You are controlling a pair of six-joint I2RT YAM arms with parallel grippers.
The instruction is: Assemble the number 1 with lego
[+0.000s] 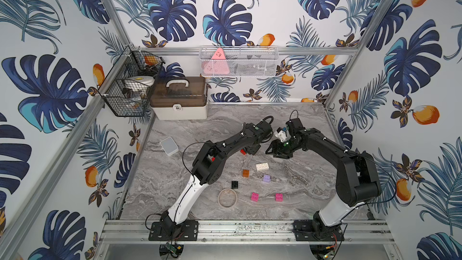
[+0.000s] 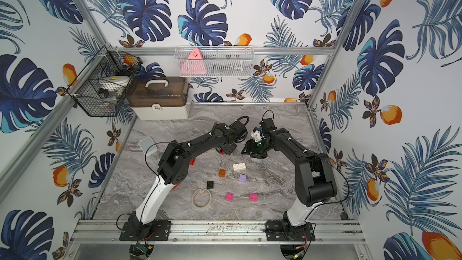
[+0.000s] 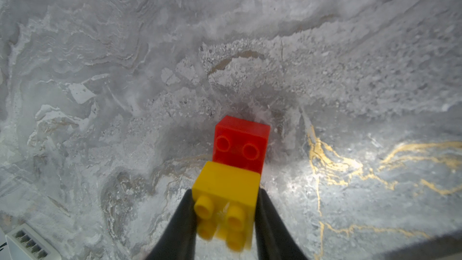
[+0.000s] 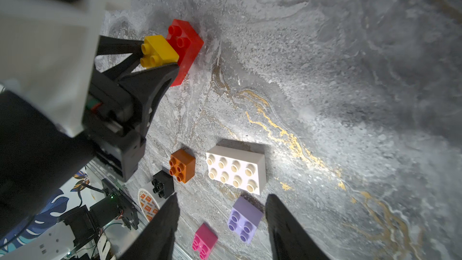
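In the left wrist view a yellow brick (image 3: 226, 187) sits low between the blurred fingers of my left gripper, against the near end of a red brick (image 3: 240, 137). In the right wrist view the same yellow brick (image 4: 158, 50) is between those fingertips, beside the red brick (image 4: 187, 43) on the table; whether they are joined is unclear. My right gripper stands open over the table, nothing between its fingers, to the right of the left one.
White (image 4: 235, 168), orange (image 4: 185, 166), black (image 4: 163, 185), lilac (image 4: 245, 219) and pink (image 1: 278, 197) bricks lie toward the front, near a round ring (image 1: 227, 189). A storage box (image 1: 178, 110) stands back left. The table's back centre is clear.
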